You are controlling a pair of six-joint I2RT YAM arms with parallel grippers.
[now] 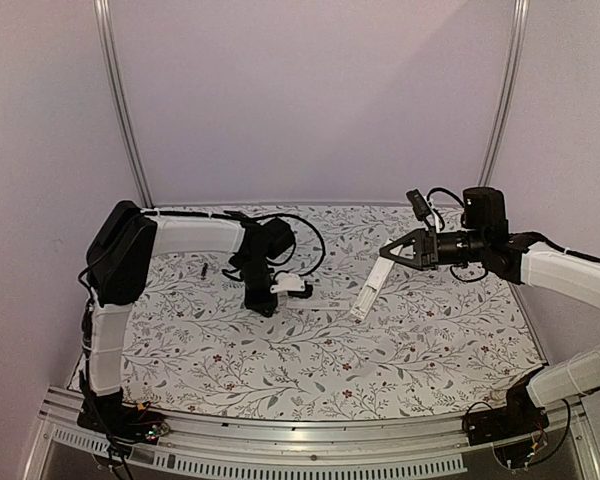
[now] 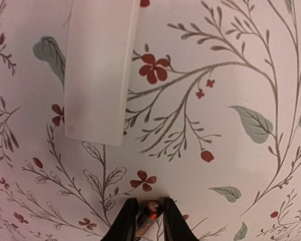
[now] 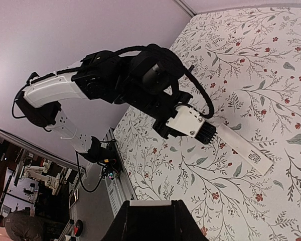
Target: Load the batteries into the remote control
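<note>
In the left wrist view a small battery (image 2: 146,224) lies on the patterned cloth between the fingers of my left gripper, which look partly apart; whether they grip it I cannot tell. A long white strip, seen also in the right wrist view (image 3: 243,148), lies on the cloth beside it. My right gripper (image 1: 395,248) holds the white remote (image 1: 370,290) raised at a slant on the right side; in its own wrist view the fingers are dark at the bottom edge.
A small dark object (image 1: 205,271), perhaps another battery, lies on the cloth (image 1: 330,370) at the left, in front of the left forearm. The front and back middle of the table are clear. Side walls bound the area.
</note>
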